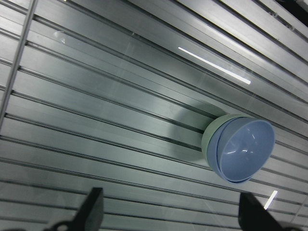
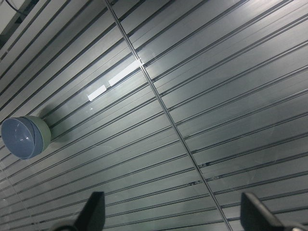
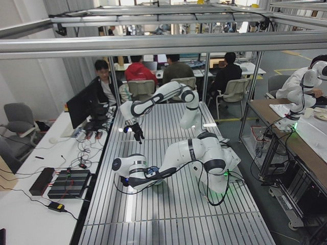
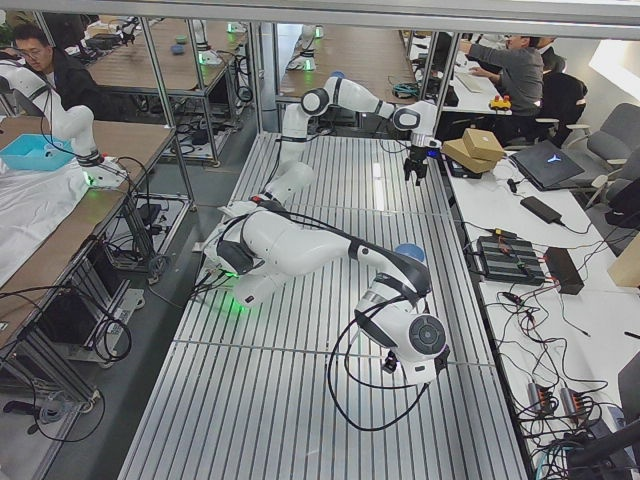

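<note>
A blue bowl sits nested with another blue one and a pale green bowl on the slatted metal table; the stack shows at the left of the right wrist view [image 2: 19, 137] and is mostly behind an arm in both camera views. My left gripper [image 4: 418, 178] is raised over the table, its fingers apart at the bottom of its wrist view, empty, with the bowls ahead to one side. My right gripper [image 3: 138, 137] also hangs open and empty over the table, farther from the bowls.
A desk [image 3: 30, 219] with electronics, cables and a monitor [image 3: 82, 104] runs along one side. A brown workbench [image 3: 306, 148] with another arm stands opposite, and metal frame posts surround the table. Much of the table is bare.
</note>
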